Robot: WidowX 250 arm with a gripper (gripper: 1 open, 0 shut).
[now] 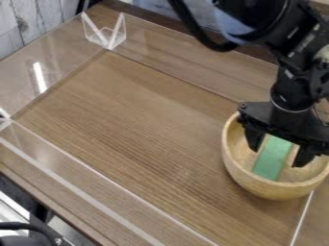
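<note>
A pale wooden bowl (263, 190) stands at the right of the table. Inside it lies a green elongated block (270, 159), resting across the bowl's middle. My black gripper (283, 147) is lowered into the bowl from above, its fingers around the block's upper end and the space just right of it. Its fingers look spread apart; whether they touch the block cannot be told, and the block's far end is partly hidden.
The wooden table (129, 115) is bare across the middle and left. Clear plastic brackets (107, 31) stand at the back left, and a dark gap lies beyond the near left edge.
</note>
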